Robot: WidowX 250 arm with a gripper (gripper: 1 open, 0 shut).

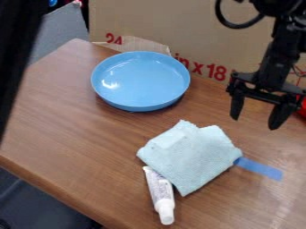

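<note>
The black gripper [256, 111] hangs at the right side above the wooden table, open, with its two fingers apart and nothing seen between them. Left of and in front of it lies a folded light-blue cloth [188, 156], and a white tube [159, 195] lies along the cloth's lower left side. A blue plate [140, 79] sits at the back left of the table, away from the gripper.
A cardboard box [180, 22] stands behind the table. A red object [301, 108] is partly visible at the right edge behind the gripper. A blue tape strip [259, 168] is on the table. The left and front left are clear.
</note>
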